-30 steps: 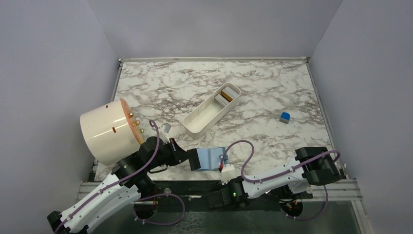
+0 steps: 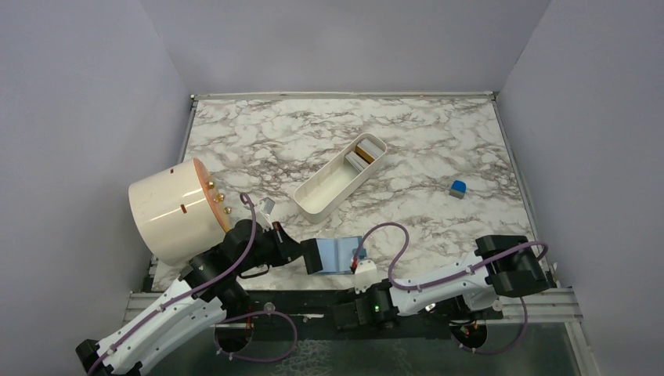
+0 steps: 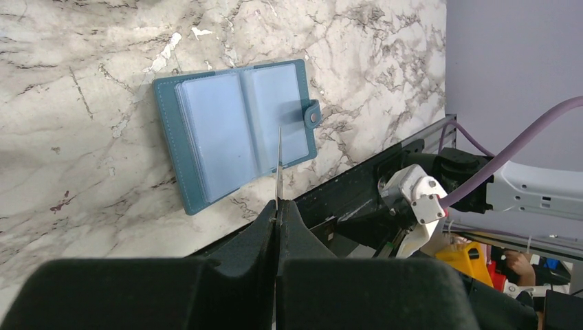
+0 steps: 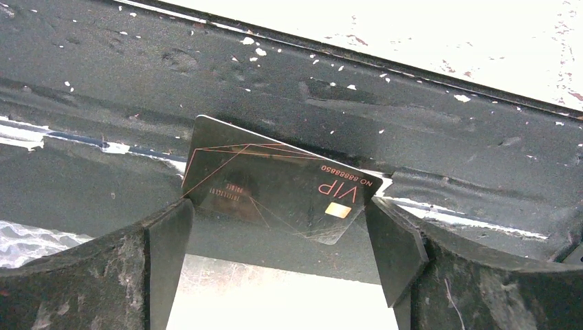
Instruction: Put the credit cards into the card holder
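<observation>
The blue card holder (image 3: pixel 213 137) lies open on the marble table, clear sleeves showing. My left gripper is shut above and beside it; a thin upright blade-like strip shows at its tips, unclear what. A black VIP card (image 4: pixel 275 179) is held between my right gripper's fingertips above the dark strip along the table's front edge. My right gripper is open around it, fingertips at either end of the card.
A white bin (image 2: pixel 321 196) with stacked cards at one end stands at the middle. A large cream cylinder (image 2: pixel 168 211) is at the left, a small blue object (image 2: pixel 458 188) at the right.
The right arm has shifted slightly. The left arm and the table's objects look unchanged.
</observation>
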